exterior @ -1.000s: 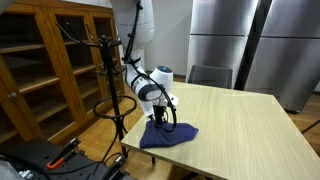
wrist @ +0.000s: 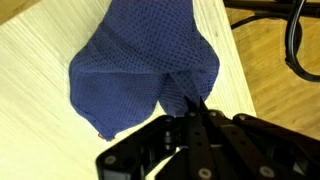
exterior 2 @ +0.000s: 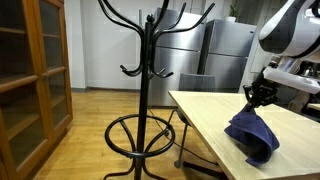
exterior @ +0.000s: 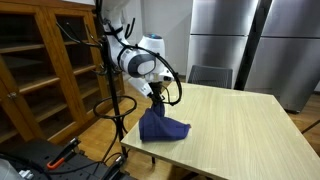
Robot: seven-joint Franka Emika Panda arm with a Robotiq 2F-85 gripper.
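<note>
A dark blue cloth lies partly on the pale table, one part pulled up into a peak. My gripper is at the top of that peak, shut on the cloth. In exterior view 2 the cloth rises toward the gripper near the table's left edge, its lower part still on the tabletop. From the wrist, the folded cloth runs in under the black fingertips of the gripper. The pinched bit itself is mostly hidden by the fingers.
The table is bare to the right of the cloth. A black coat stand rises close to the table's left side. A dark chair stands behind the table, glass-door cabinets at the left.
The arm has moved up, raising the gripped part of the cloth from near the table into a tall peak. The right side of the cloth has drawn in slightly.
</note>
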